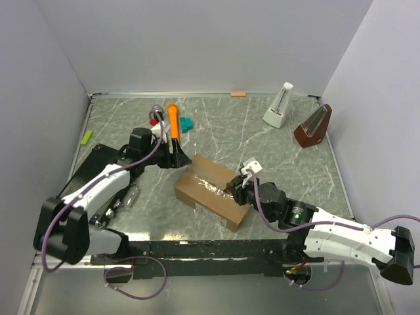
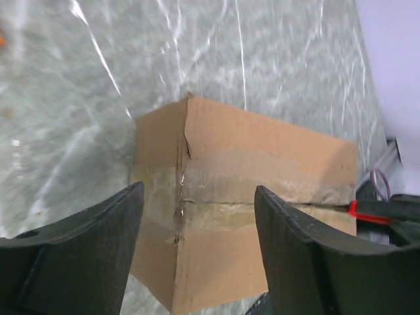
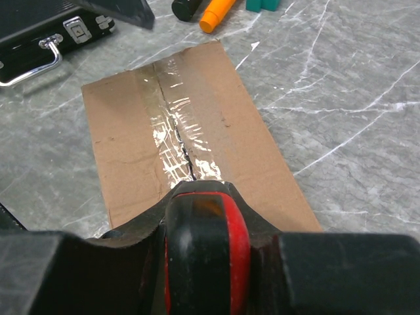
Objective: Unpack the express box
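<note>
The taped cardboard box (image 1: 205,203) lies angled in the table's middle, a strip of clear, crinkled tape (image 3: 172,118) along its top seam. My right gripper (image 1: 235,190) is shut on a red-and-black tool (image 3: 207,256) at the seam near the box's right end; its tip is hidden in the right wrist view. My left gripper (image 1: 177,157) hangs open above the box's far left end, with nothing between its fingers; in the left wrist view that end and its taped edge show between and beyond the fingers.
A black case (image 1: 93,170) with a latch lies at left. Behind stand an orange stick (image 1: 173,121), a microphone, teal piece (image 1: 186,124), white metronome (image 1: 278,108) and brown metronome (image 1: 312,128). Free marble lies right of the box.
</note>
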